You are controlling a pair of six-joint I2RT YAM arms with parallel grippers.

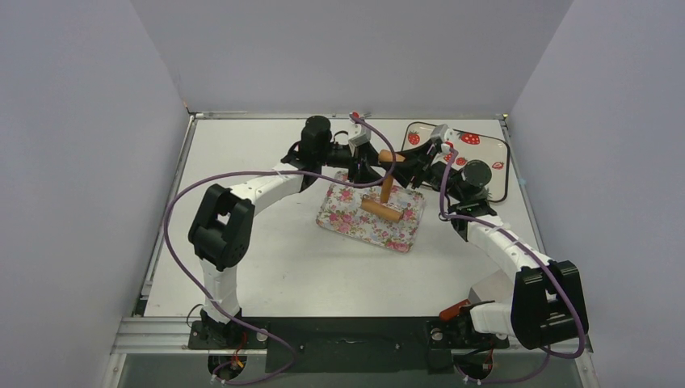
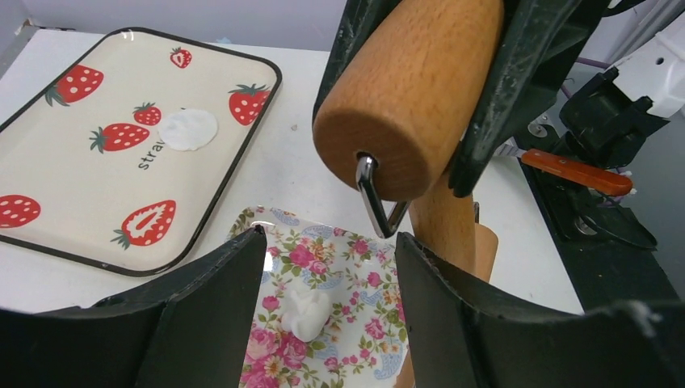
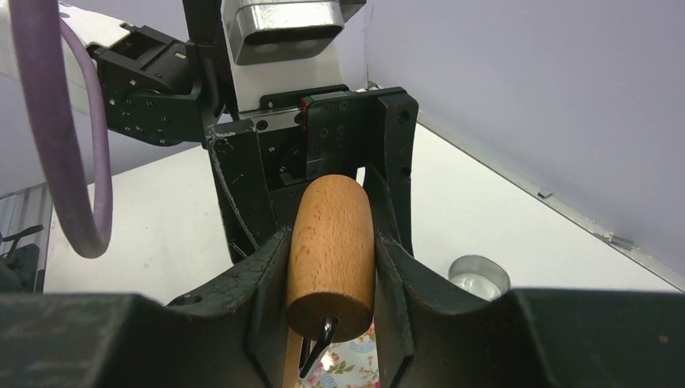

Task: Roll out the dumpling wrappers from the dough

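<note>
My right gripper [image 1: 408,166] is shut on one end roller of a double-ended wooden rolling pin, raised over the floral board [image 1: 347,222]. The pin's other roller [image 1: 381,210] hangs below it, low over that board. My left gripper [image 1: 367,162] stands open just left of the held roller; in the left wrist view its fingers frame a small white dough lump [image 2: 305,314] on the floral board further off. A flat white round wrapper [image 2: 187,129] lies on the strawberry tray [image 2: 121,194].
A metal cup [image 3: 479,275] stands at the back. An orange-handled tool [image 2: 573,170] lies at the front right. The table left of the floral board is clear.
</note>
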